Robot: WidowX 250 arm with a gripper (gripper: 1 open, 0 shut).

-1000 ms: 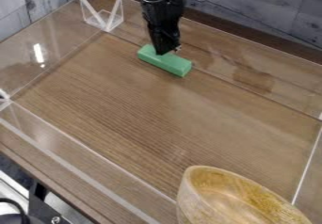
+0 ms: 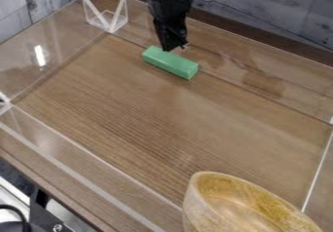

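My dark gripper [image 2: 170, 36] hangs at the top centre, pointing down just behind a green rectangular block [image 2: 170, 64] that lies flat on the wooden table [image 2: 143, 129]. The fingertips look slightly above and apart from the block; whether they are open or shut is too small to tell.
A clear wire or plastic holder [image 2: 107, 12] stands at the back left. A large yellow container [image 2: 254, 207] sits at the front right. The middle and right of the table are otherwise clear. A wall runs along the back, with cables at the lower left.
The gripper has risen slightly away from the green block, uncovering more of its back edge. The block appears to stay in place.
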